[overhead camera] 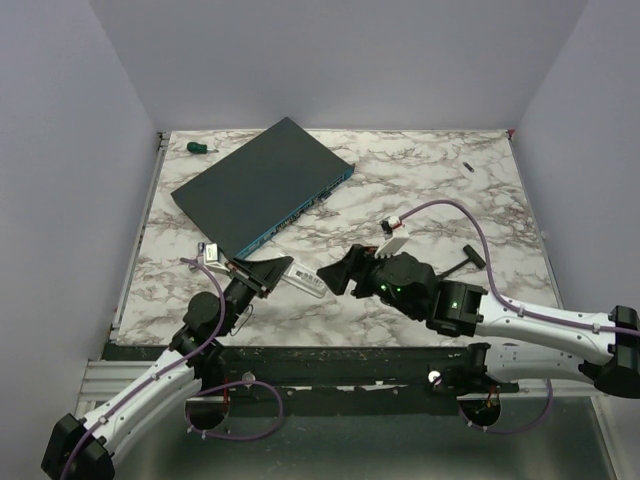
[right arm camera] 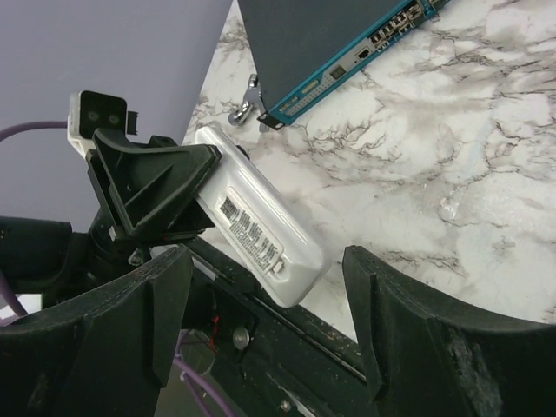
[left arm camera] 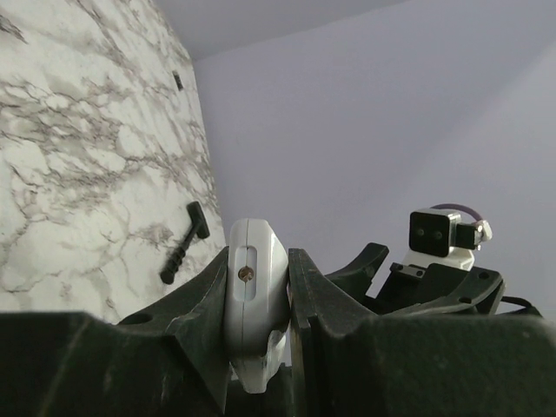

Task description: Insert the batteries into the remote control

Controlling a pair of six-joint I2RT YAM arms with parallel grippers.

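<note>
My left gripper [overhead camera: 278, 270] is shut on a white, oblong plastic piece [overhead camera: 306, 278], apparently the remote, held up over the front of the table. In the right wrist view the piece [right arm camera: 261, 234] is tilted, showing a recessed strip with a dark pattern; whether batteries are in it I cannot tell. In the left wrist view its narrow end [left arm camera: 256, 295] faces the camera. My right gripper [overhead camera: 334, 270] is open just right of the piece, its fingers [right arm camera: 426, 347] apart with nothing visible between them. No loose batteries can be clearly identified.
A large dark slab with ports [overhead camera: 260, 180] covers the back left. A green screwdriver [overhead camera: 197, 148], a black hammer [overhead camera: 472, 258] and a small dark item [overhead camera: 468, 166] lie on the marble table [overhead camera: 420, 175]. The back right is mostly clear.
</note>
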